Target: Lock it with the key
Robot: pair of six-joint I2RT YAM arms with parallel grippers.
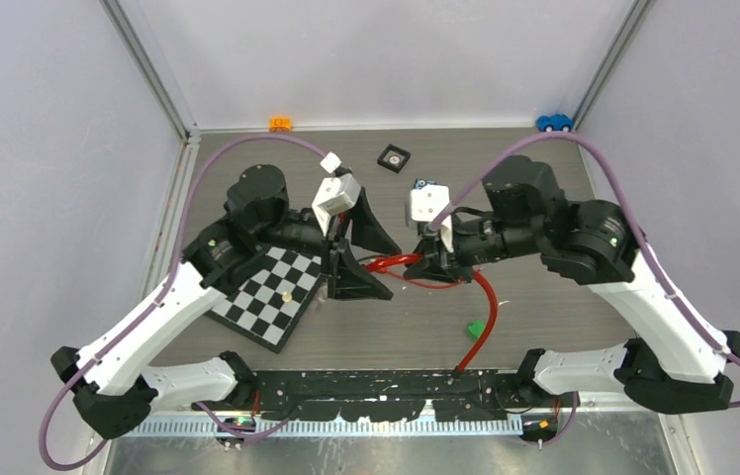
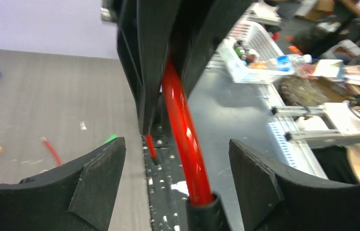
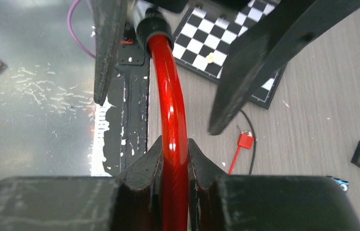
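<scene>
The thick red cable of a lock loops out from my right gripper and down to the black strip at the table's front. My right gripper is shut on this cable, which in the right wrist view runs up to a black end with a silvery part beyond. Around that end, apart from it, my left gripper stands open. In the left wrist view the black cable end lies between its wide-spread fingers. I cannot make out a key in any view.
A chessboard lies to the left, under the left arm. A thin red cord with a red plug rests on the table. Also there are a green block and a small black square box. The back of the table is mostly clear.
</scene>
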